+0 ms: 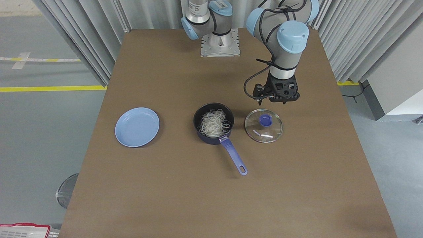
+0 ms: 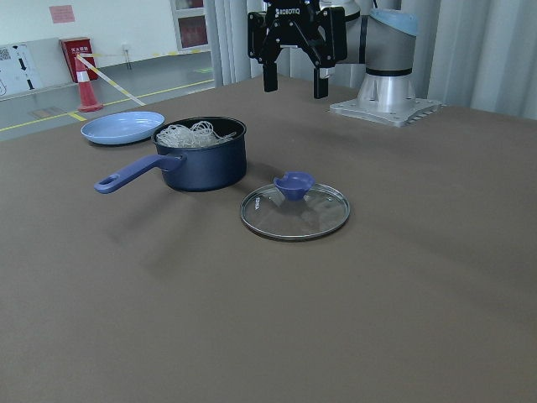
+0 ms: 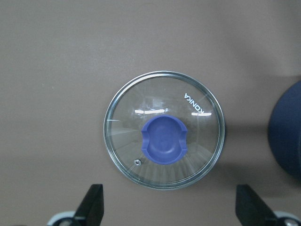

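My gripper (image 2: 296,84) hangs open and empty above the glass lid, its fingers (image 3: 89,207) spread wide in the wrist view. The lid (image 1: 257,133) lies on the table with a blue knob (image 3: 164,140) at its centre (image 2: 294,186), upright. Left of it in the front view is a dark saucepan (image 2: 210,168) holding white noodle-like strands (image 1: 214,123), its blue handle (image 1: 234,156) pointing toward the front. A blue plate (image 1: 136,127) lies empty further left.
The brown table (image 1: 222,198) is clear at the front and right. The robot base (image 1: 220,49) stands at the back edge.
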